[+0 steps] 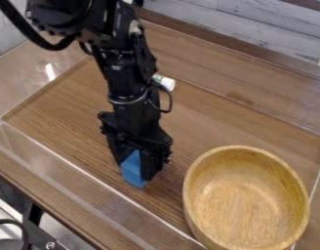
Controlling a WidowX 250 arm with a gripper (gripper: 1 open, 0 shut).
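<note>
The black gripper (138, 156) reaches down from the upper left to the wooden table, shut on a small blue object (134, 172). Much of the blue object is hidden behind the black fingers; its lower part shows between and below them, near the table's front edge.
A large pale wooden bowl (246, 199) stands at the front right, just right of the gripper. A small white object (163, 82) lies behind the arm. The table (241, 107) is clear at the back right and left.
</note>
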